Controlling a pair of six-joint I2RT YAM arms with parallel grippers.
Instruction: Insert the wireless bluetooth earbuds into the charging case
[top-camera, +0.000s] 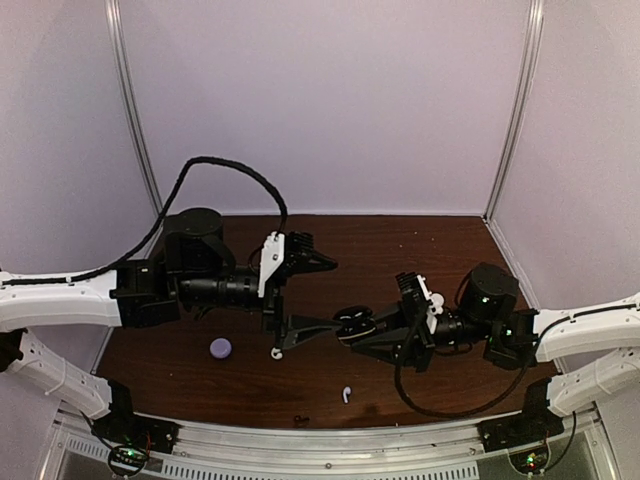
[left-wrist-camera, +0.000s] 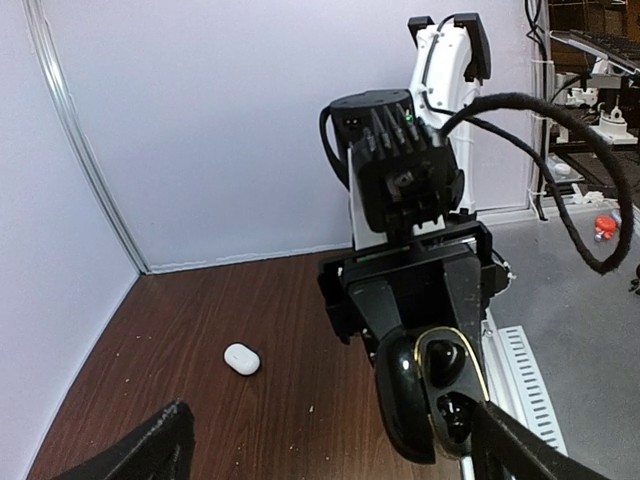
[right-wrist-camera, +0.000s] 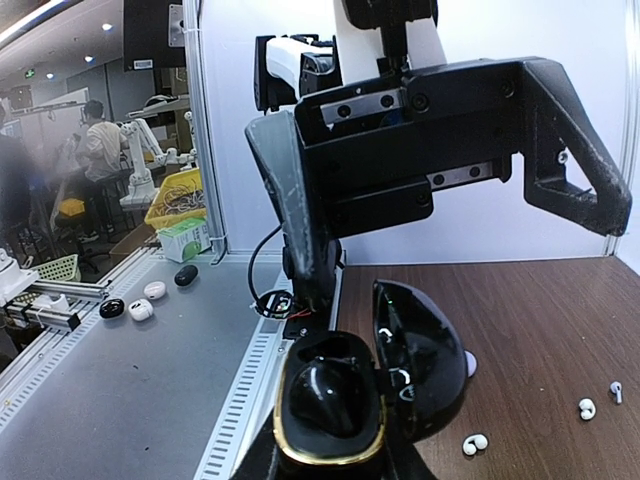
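A black charging case with gold trim (left-wrist-camera: 408, 410), its lid raised, is held in my right gripper (top-camera: 376, 336). Two glossy dark rounded shapes show in its seats in the left wrist view; whether these are earbuds or bare hollows I cannot tell. My left gripper (top-camera: 336, 295) stands open just left of the case, nothing between its fingers. Its lower fingertip (top-camera: 332, 325) is close beside the case in the top view. A small dark object, possibly an earbud (top-camera: 301, 419), lies by the table's front edge.
On the brown table lie a lilac case (top-camera: 221, 347), a white earbud (top-camera: 277, 353) and another white earbud (top-camera: 347, 394). A white case (left-wrist-camera: 241, 358) shows in the left wrist view. The table's far part looks mostly clear.
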